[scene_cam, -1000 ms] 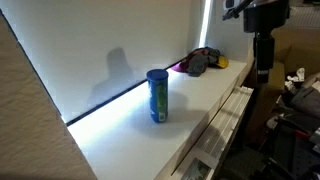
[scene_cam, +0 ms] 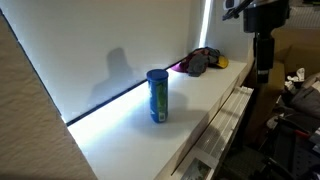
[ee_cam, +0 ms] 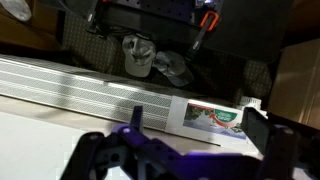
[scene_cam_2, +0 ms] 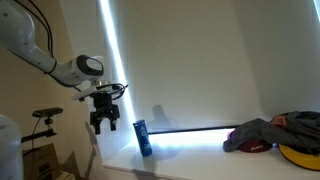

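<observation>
A blue cylindrical canister [scene_cam: 158,96] stands upright on the white surface [scene_cam: 125,140] in exterior view 1. The same canister [scene_cam_2: 143,138] appears against the wall in exterior view 2. My gripper [scene_cam_2: 103,128] hangs in the air to the left of it there, apart from it and pointing down. In exterior view 1 the gripper [scene_cam: 263,77] is beyond the surface's right edge. Its two dark fingers [ee_cam: 87,152] are spread wide in the wrist view, with nothing held between them. The canister is not in the wrist view.
Several caps, among them a dark grey one [scene_cam_2: 275,134] and a yellow one [scene_cam_2: 302,158], lie at the surface's far end. Below the edge, a white slatted radiator runs alongside. A picture card [ee_cam: 214,118] lies near it. The surface around the canister is clear.
</observation>
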